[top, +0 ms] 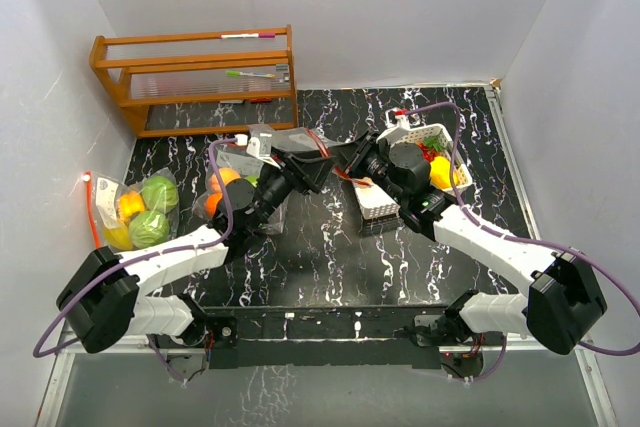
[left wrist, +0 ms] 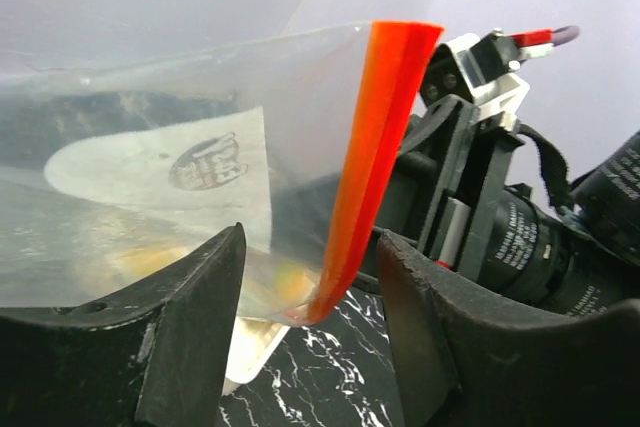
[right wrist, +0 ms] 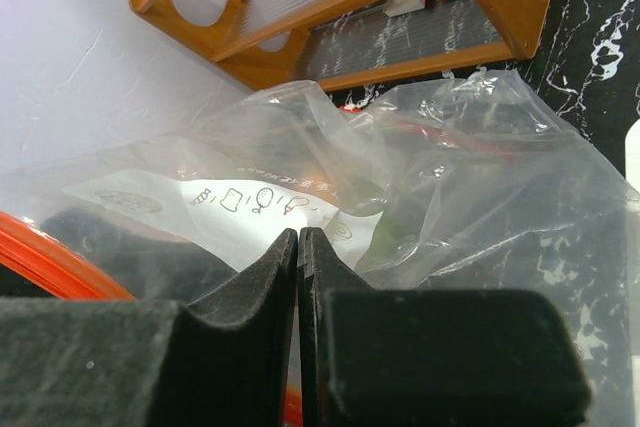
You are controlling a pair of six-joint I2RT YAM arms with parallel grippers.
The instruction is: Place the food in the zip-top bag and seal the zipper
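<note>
An empty-looking clear zip bag (right wrist: 500, 247) with a red-orange zipper edge (left wrist: 365, 177) is held in the air at the centre. My right gripper is shut on it. My left gripper is part open around the bag's zipper end, fingertips at the red strip; whether it touches is unclear. Below at right, a white basket (top: 380, 205) holds food, including something yellow (top: 443, 172). Behind my left arm lies a bag with orange and green items (top: 225, 177); another filled bag (top: 148, 229) with cabbage and peppers lies at far left.
A wooden rack (top: 200, 61) with a few pens stands at the back left. Side and back walls enclose the table. The front middle of the dark marble table (top: 325, 277) is bare.
</note>
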